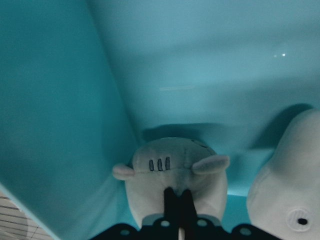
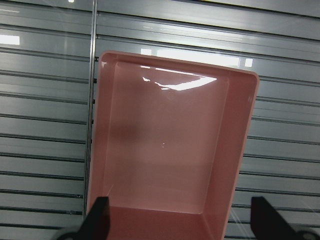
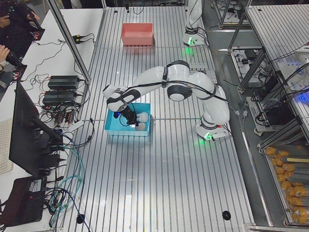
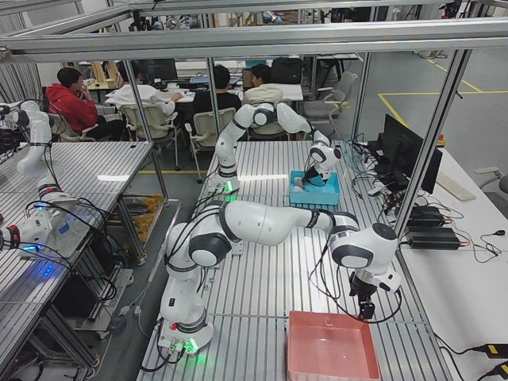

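In the cyan bin, my left gripper has its fingertips close together on a grey plush toy with small ears and three stitched stripes, pinching at its fabric. A second pale plush with a dark oval mark lies beside it, to the right in the left wrist view. My right gripper hangs open over the empty pink bin, its fingers wide apart.
The slotted metal table is clear around both bins. A monitor, power boxes and loose cables lie along the side bench. Frame posts stand beside the table.
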